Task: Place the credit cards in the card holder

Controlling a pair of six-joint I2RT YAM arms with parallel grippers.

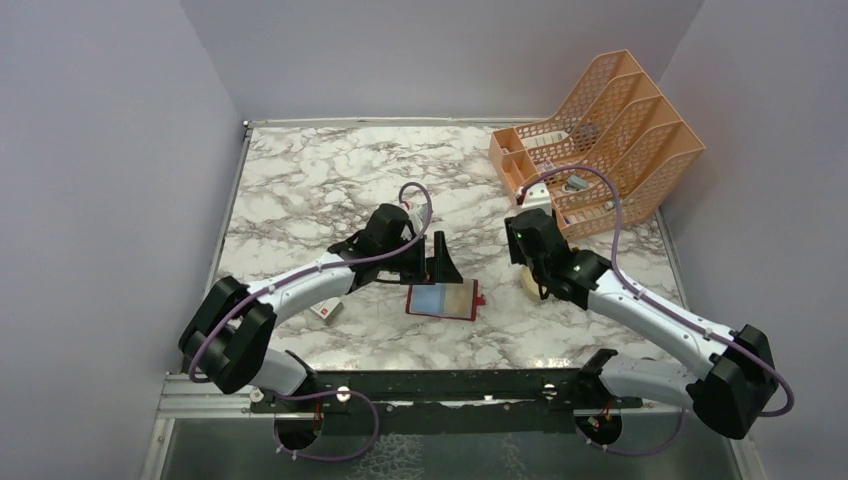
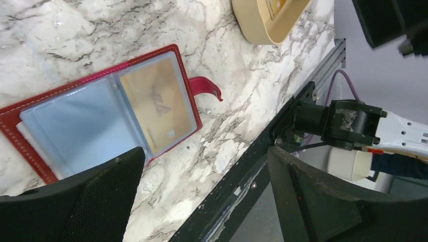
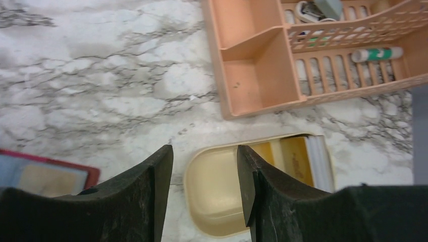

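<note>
The red-edged card holder [image 2: 75, 83] lies spread open on the marble table, with clear pockets on both halves. A tan card [image 2: 160, 103] shows through its right pocket; the left half looks pale blue. My left gripper is above the holder, its fingers apart and empty. My right gripper stands open over the cream box [image 3: 214, 189], nothing between its fingers. Inside that box, yellow cards [image 3: 295, 159] and a stack of white ones [image 3: 319, 161] stand at the right end.
An orange organiser rack [image 1: 600, 140] fills the back right, holding small items. A small white box [image 1: 325, 308] sits left of the holder, beneath the left arm. The table's back left is clear.
</note>
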